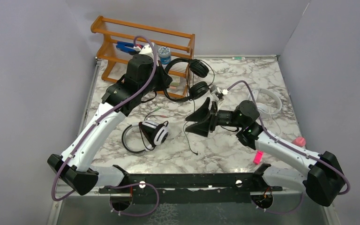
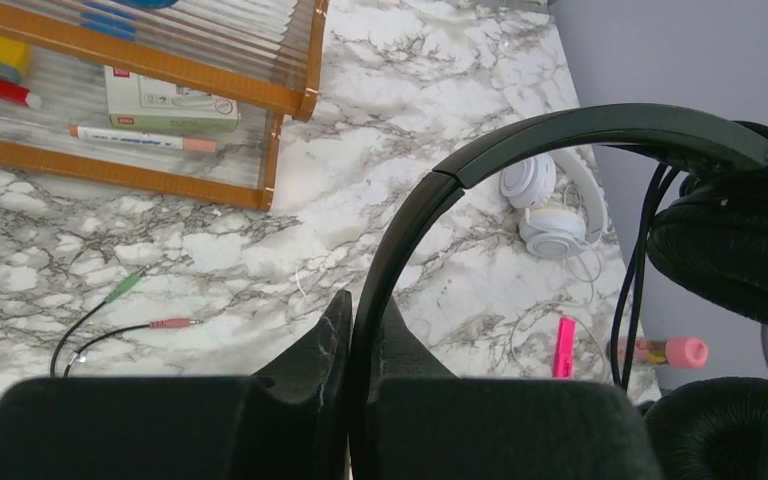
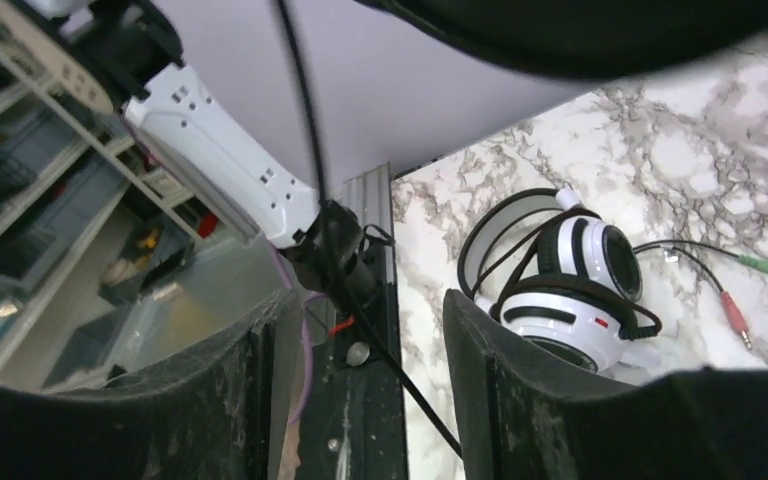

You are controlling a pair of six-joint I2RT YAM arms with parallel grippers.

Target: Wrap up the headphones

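Note:
Black headphones hang above the table in the top view, their headband (image 2: pixel 405 240) pinched by my left gripper, which is shut on it. Both ear cups (image 1: pixel 198 90) point right. From them a thin black cable (image 1: pixel 188 136) drops to the marble table, its plug end lying near the front. Below the ear cups my right gripper (image 1: pixel 191 125) stands open, fingers facing left. In the right wrist view the cable crosses the space between the fingers, not clamped. The left fingertips are hidden in the top view.
White-and-black headphones (image 1: pixel 155 132) lie front left, their green and red plugs (image 2: pixel 168 324) behind. A wooden rack (image 1: pixel 145 22) stands at the back left. White headphones (image 2: pixel 555 230), a pink item (image 1: pixel 258 157) and a pink-capped item (image 2: pixel 685 352) lie on the right.

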